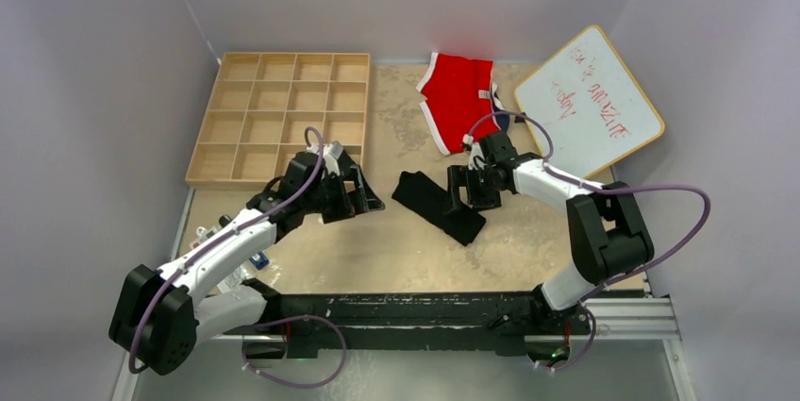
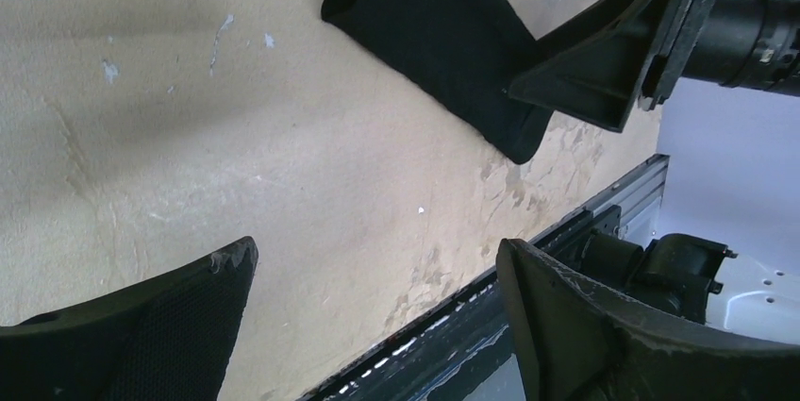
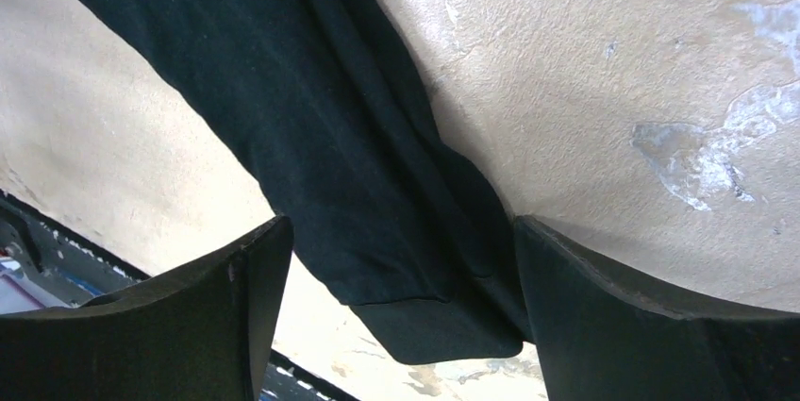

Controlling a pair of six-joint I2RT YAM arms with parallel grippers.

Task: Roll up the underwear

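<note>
Black underwear, folded into a long narrow strip, lies slantwise on the table's middle. My right gripper is open low over the strip's near right end, one finger on either side of the cloth. In the right wrist view its right finger touches or nearly touches the cloth's edge; the left one stands a little clear. My left gripper is open to the left of the strip, with only bare table between its fingers.
A wooden compartment box stands at the back left. Red underwear lies at the back, near a tilted whiteboard on the right. Small items lie by the left arm. Bare table surrounds the black strip.
</note>
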